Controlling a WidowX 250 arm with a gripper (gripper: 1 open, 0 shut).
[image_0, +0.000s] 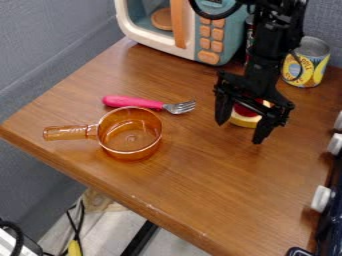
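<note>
My black gripper (241, 125) is low on the right half of the wooden table, its fingers around a small round yellow item with a red top (243, 114), mostly hidden by them; whether it grips the item is unclear. An orange translucent pan (128, 145) sits at the left, and a pink-handled fork (134, 103) lies behind it.
A toy microwave (218, 30) stands at the back, with a yellow can (306, 68) to its right. A dark appliance with white knobs (327, 220) lines the right edge. The front middle of the table (214, 200) is clear.
</note>
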